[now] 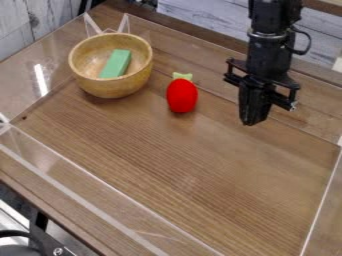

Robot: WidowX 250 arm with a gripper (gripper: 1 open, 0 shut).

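Observation:
My black gripper (249,110) hangs over the right half of the wooden surface, shut, with nothing visible between its fingers. To its left a red oval object (182,96) rests on the wood, with a small pale yellow-green piece (182,76) just behind it. A tan bowl (92,69) at the upper left holds a green block (116,63).
The wide front of the wooden surface (187,185) is clear. A pale wall edge runs along the upper left, and dark cables show at the bottom left corner.

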